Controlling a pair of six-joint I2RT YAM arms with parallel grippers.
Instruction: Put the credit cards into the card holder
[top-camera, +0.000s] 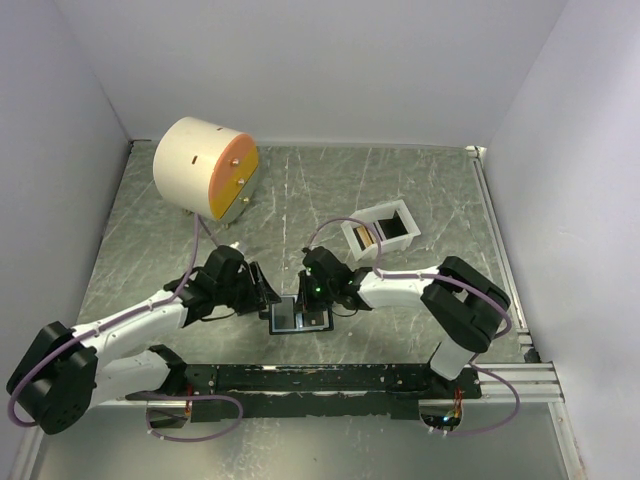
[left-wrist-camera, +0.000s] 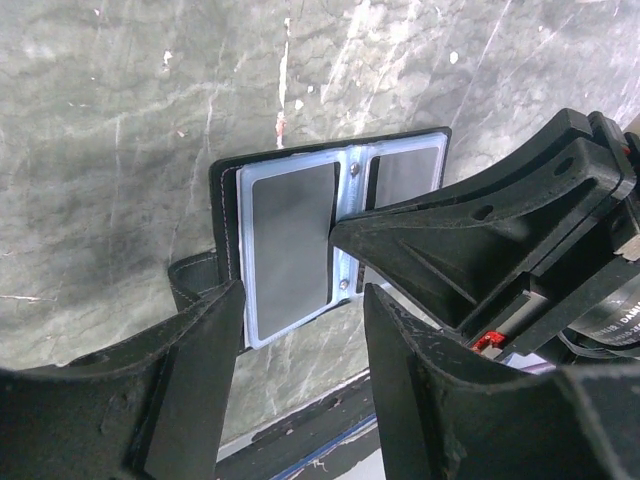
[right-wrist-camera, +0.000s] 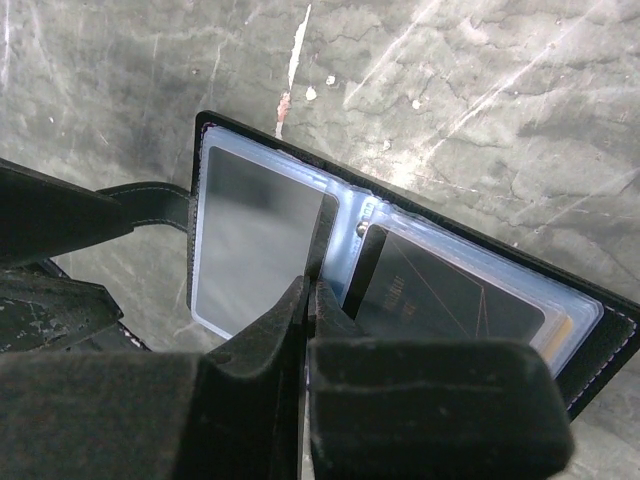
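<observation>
The black card holder (top-camera: 300, 329) lies spread open near the table's front edge, with clear sleeves on both halves. A dark card with thin lines (right-wrist-camera: 440, 295) shows in the right-hand sleeve; whether the grey left sleeve (left-wrist-camera: 290, 240) holds a card, I cannot tell. My left gripper is open over the left half, one fingertip by the closure strap (left-wrist-camera: 195, 275). My right gripper is shut, its tips at the middle fold, nothing visible between them. More cards (top-camera: 365, 237) are in the white box (top-camera: 405, 243).
A white barrel-shaped cabinet (top-camera: 190, 165) with orange and yellow drawers stands at the back left. Both grippers are close together over the holder. The middle of the table's back (top-camera: 320, 180) is clear.
</observation>
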